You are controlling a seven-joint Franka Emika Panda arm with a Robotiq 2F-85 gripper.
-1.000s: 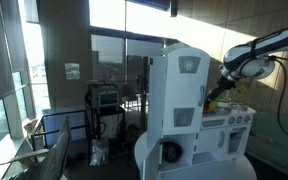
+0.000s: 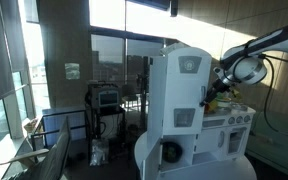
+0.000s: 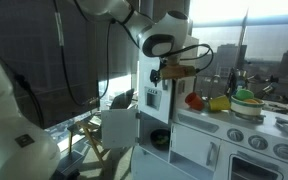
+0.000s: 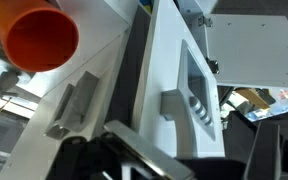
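The white toy fridge [image 2: 179,88] stands upright with a grey panel on its upper front. My gripper [image 3: 164,74] is beside the fridge's upper part in exterior view 2. In the wrist view, dark fingers [image 4: 76,157] show along the bottom edge, spread apart. A white panel edge with a curved grey handle [image 4: 180,118] lies ahead of and between them. Whether the fingers touch the handle cannot be made out. A red-orange cup [image 4: 39,42] appears at the upper left, clear of the fingers.
On the counter are a red cup [image 3: 194,101], a yellow cup [image 3: 220,103] and a white-and-green pot [image 3: 246,106]. A low white door [image 3: 120,128] stands swung out. A dark round pot [image 2: 171,152] sits in the lower compartment.
The arm has shifted slightly beside the fridge. The fridge's upper front looks the same.
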